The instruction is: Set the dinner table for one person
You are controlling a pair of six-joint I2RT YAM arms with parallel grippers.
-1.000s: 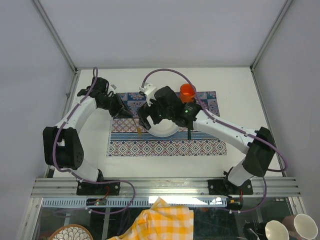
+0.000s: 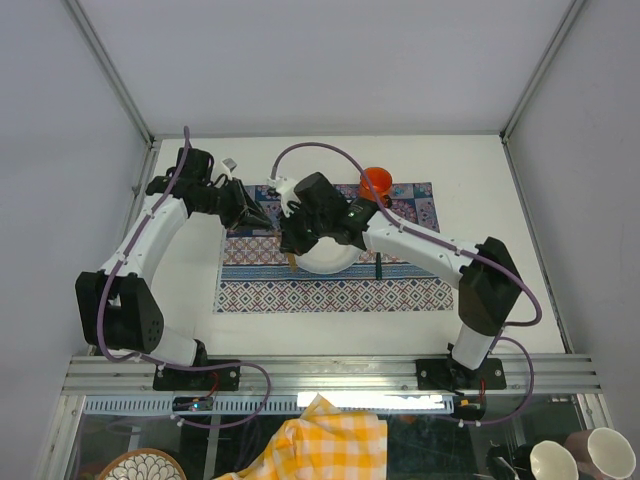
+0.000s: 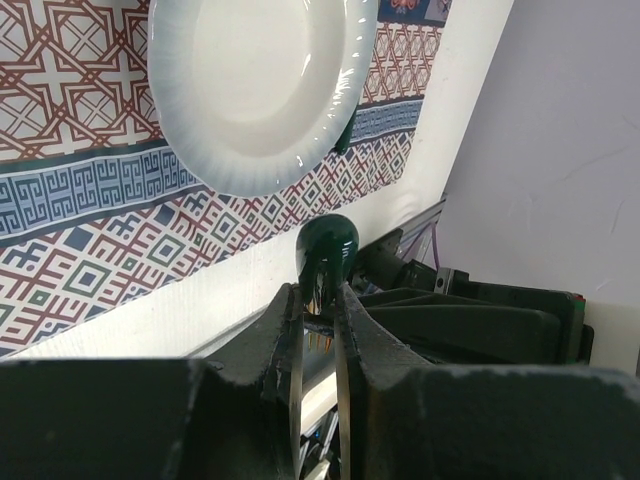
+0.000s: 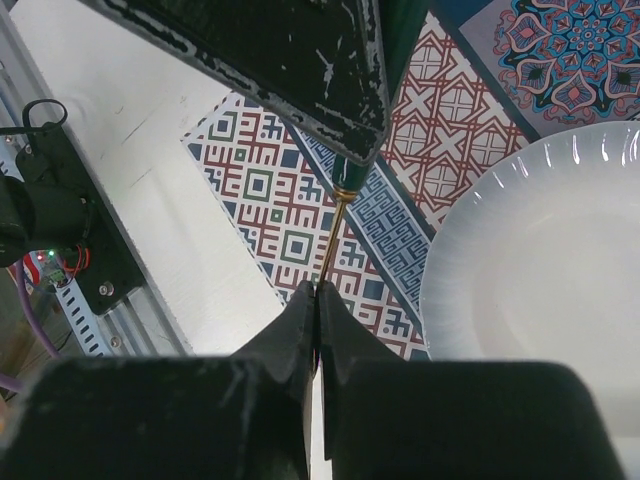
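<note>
A fork with a dark green handle [image 3: 328, 245] and a gold neck [image 4: 336, 232] hangs between both arms. My left gripper is shut on its handle. From the other side my right gripper has shut on the gold neck, hiding much of the fork's head in the right wrist view. Both grippers are above the left side of the white plate [image 2: 330, 264], which lies on the patterned placemat [image 2: 335, 298]. To the plate's right rests a dark-handled utensil [image 2: 378, 266], partly hidden in the left wrist view.
An orange cup [image 2: 375, 183] stands behind the plate, close to the right arm. White tabletop [image 2: 470, 200] is clear on the right. Beyond the front edge lie a yellow checked cloth [image 2: 335, 440] and, at far right, cups [image 2: 553, 462].
My right gripper came in from an open stance and shut around the fork's gold neck. The left arm has moved slightly, with the handle in its grip.
</note>
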